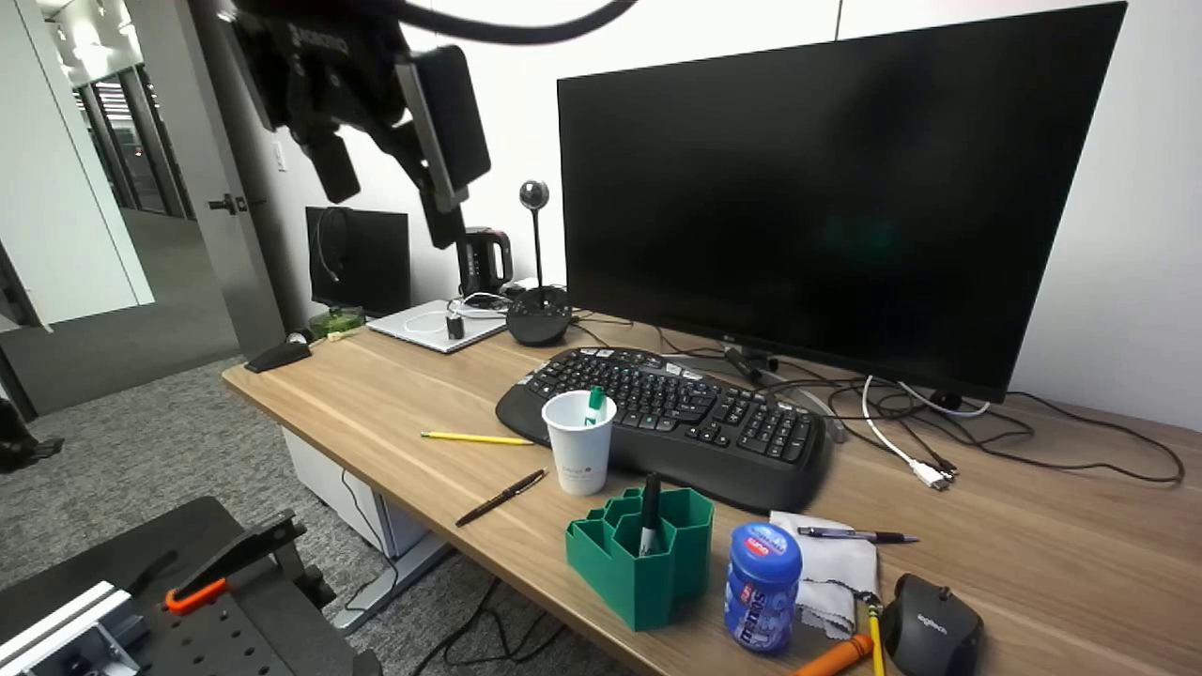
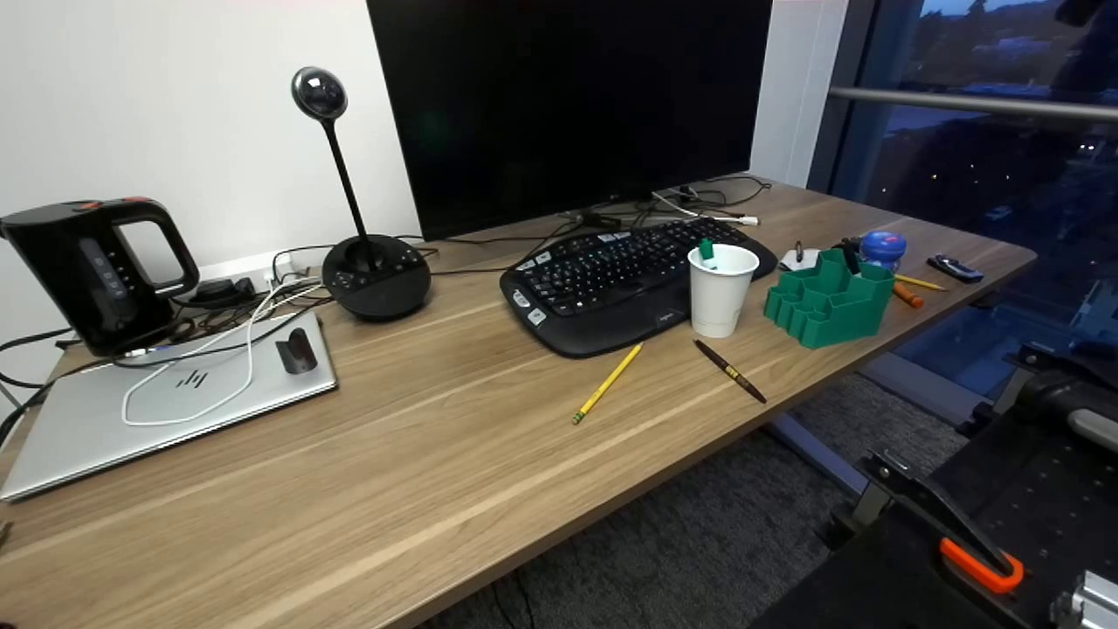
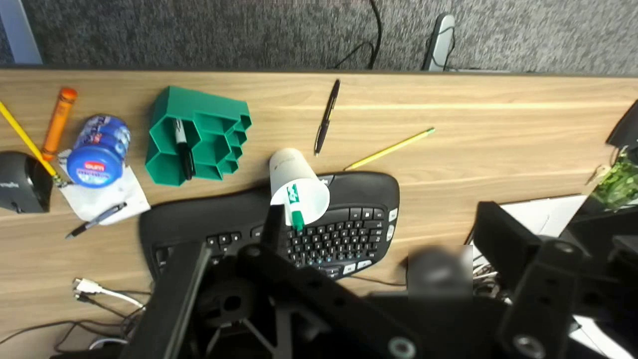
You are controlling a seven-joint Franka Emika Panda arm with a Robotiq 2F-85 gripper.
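Observation:
High over the desk hangs my gripper (image 1: 391, 205), its fingers wide apart and nothing between them. In the wrist view a white paper cup (image 3: 286, 166) holds a green marker (image 3: 295, 206); the cup stands upright beside the keyboard. A green hexagonal organizer (image 1: 634, 588) has a black marker (image 1: 650, 516) standing in one cell. On the bare wood lie a black pen (image 2: 730, 370) and a yellow pencil (image 2: 609, 383), both apart from the cup. A blue gum bottle (image 1: 762, 597) stands by the organizer.
The black keyboard (image 1: 687, 417) lies before a large monitor (image 1: 811, 214). Beyond the gum bottle are a mouse (image 1: 932, 625), an orange crayon (image 1: 836, 655), and a cloth (image 3: 113, 194) bearing a pen (image 3: 95, 219). A laptop (image 2: 210, 404) and kettle (image 2: 100, 273) occupy the far end. Wood between is clear.

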